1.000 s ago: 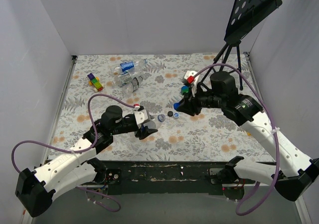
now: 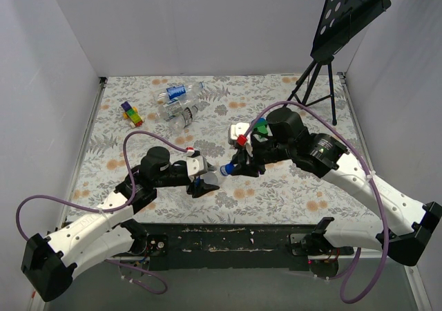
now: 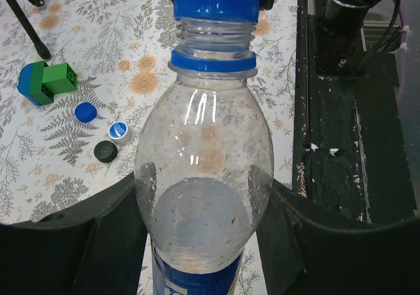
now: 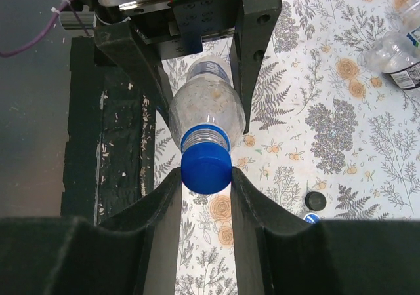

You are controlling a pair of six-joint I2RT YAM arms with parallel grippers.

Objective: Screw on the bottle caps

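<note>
A clear bottle (image 3: 203, 137) with a blue label fills the middle of the left wrist view, its neck pointing to the right arm. My left gripper (image 2: 202, 177) is shut around its body. At the mouth is a blue cap (image 3: 216, 1), pinched by my right gripper (image 2: 240, 164), which is shut on it. The cap lines up with the neck, and bare threads (image 3: 213, 36) show between it and the blue neck ring. In the right wrist view the cap (image 4: 207, 169) sits between the fingertips, hiding the bottle's mouth.
Loose caps lie on the table: blue (image 3: 85, 112), white (image 3: 119, 132) and black (image 3: 105, 151). Green blocks (image 3: 59, 78) are near them. Several bottles (image 2: 181, 104) and coloured blocks (image 2: 131, 114) lie at the back left. A black stand (image 2: 319, 83) is at the back right.
My right gripper has moved left and slightly toward the front with the blue cap, reaching the bottle's mouth. The left arm and bottle have hardly moved.
</note>
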